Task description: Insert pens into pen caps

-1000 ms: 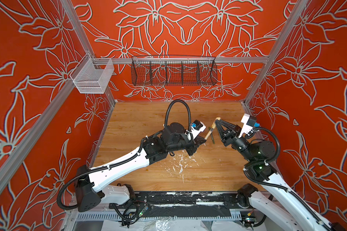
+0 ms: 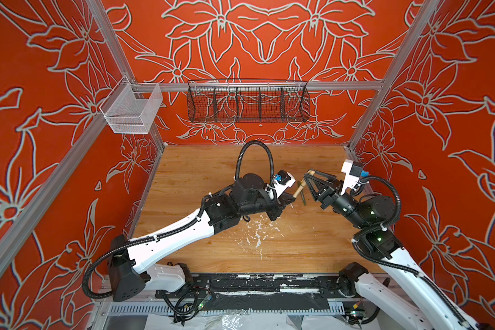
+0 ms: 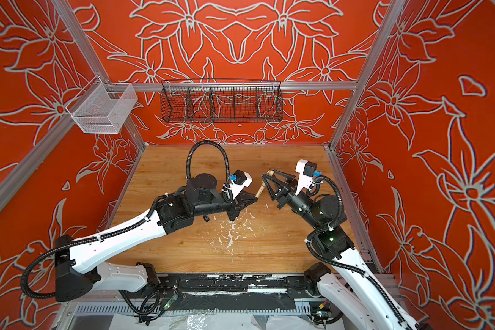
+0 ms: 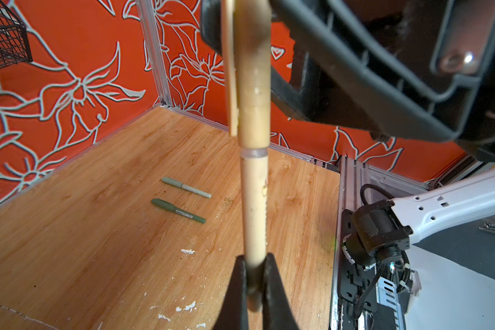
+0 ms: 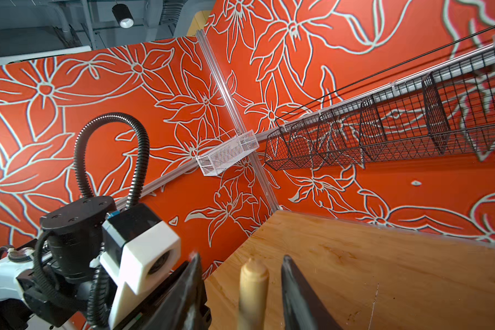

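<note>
A beige pen (image 4: pixel 254 203) stands upright in the left wrist view, its lower end between the fingers of my left gripper, which is shut on it. Its upper part, with a clip, is a cap (image 4: pixel 252 82). Around that top, my right gripper is part open, its blurred fingers either side of the pen's tip (image 5: pixel 253 291), with visible space on both sides. On the table lie a pale green pen (image 4: pixel 187 187) and a dark green pen (image 4: pixel 178 211).
A black wire basket (image 2: pixel 247 104) and a white mesh basket (image 2: pixel 131 115) hang on the walls above the table. The wooden table (image 2: pixel 187 165) is clear around the back and left, with white scuffs near the middle.
My right gripper has shifted slightly and its fingers now stand apart from the pen's top. The left arm and the pen have barely moved.
</note>
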